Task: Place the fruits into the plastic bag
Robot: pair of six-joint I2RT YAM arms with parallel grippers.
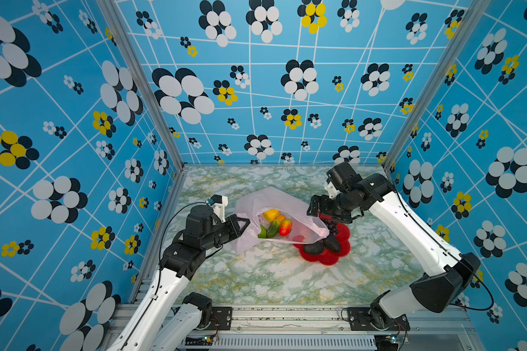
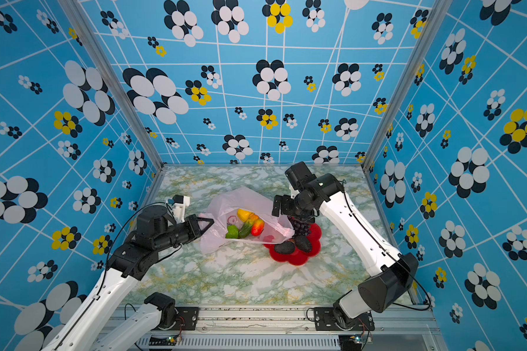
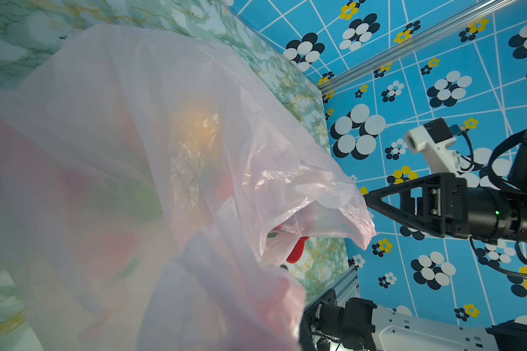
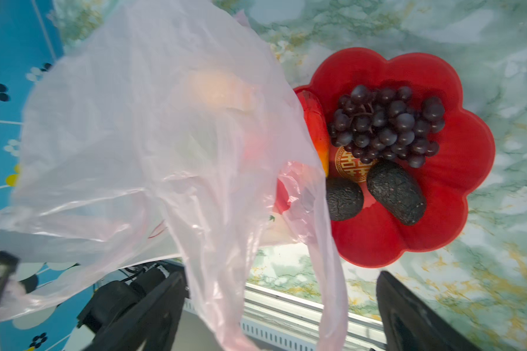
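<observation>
A translucent plastic bag (image 1: 257, 204) lies mid-table, its mouth toward the front. Inside are a yellow fruit (image 1: 270, 215), a green fruit (image 1: 273, 229) and a red-orange fruit (image 1: 285, 227). My left gripper (image 1: 248, 223) is shut at the bag's left edge, and the film stretches from it in the right wrist view. My right gripper (image 1: 314, 205) hangs open above the bag's right side and the red dish (image 4: 477, 146), holding nothing. In the dish are black grapes (image 4: 386, 122), two dark avocados (image 4: 397, 192) (image 4: 343, 199) and a red-orange fruit (image 4: 314, 125), partly covered by the bag.
The bag's right flap overlaps the dish's left part. Marble table (image 1: 263, 280) is bare in front of the bag, and clear room lies at the back and right. Patterned blue walls enclose the table.
</observation>
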